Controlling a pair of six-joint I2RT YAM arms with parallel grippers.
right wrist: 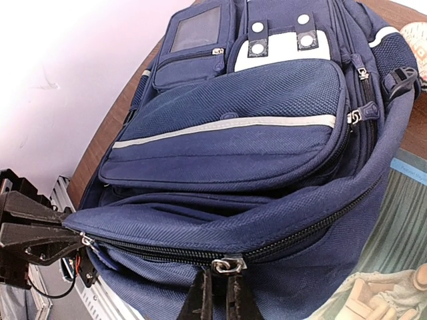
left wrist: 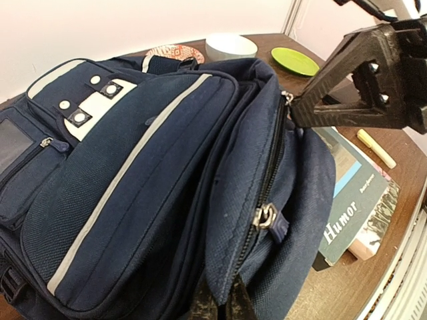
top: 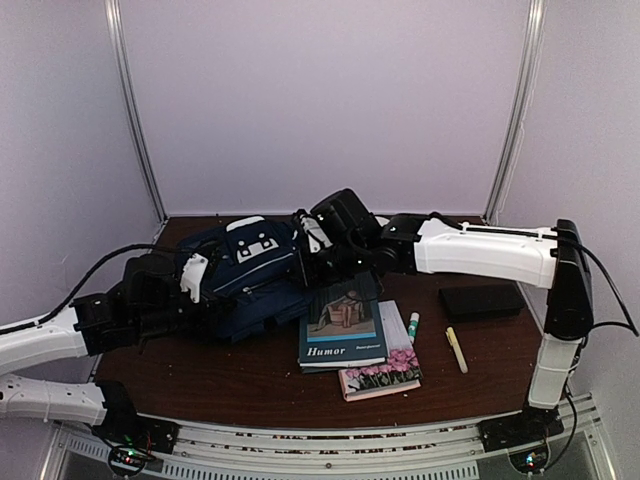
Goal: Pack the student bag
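The navy backpack point(top: 245, 280) lies at the left of the table, a long zipper along its edge in both wrist views. My left gripper is shut on the fabric at one end of that zipper. My right gripper is shut on a metal zipper pull point(right wrist: 227, 264) farther along it. A Humor book point(top: 340, 330), a flowered pink book point(top: 378, 378), a glue stick point(top: 413, 325) and a yellow highlighter point(top: 456, 350) lie to the right of the bag.
A black case point(top: 480, 302) lies at the right. A white bowl point(left wrist: 231, 47), green plate point(left wrist: 293, 62) and patterned dish point(left wrist: 175, 53) stand at the back. The front left of the table is bare.
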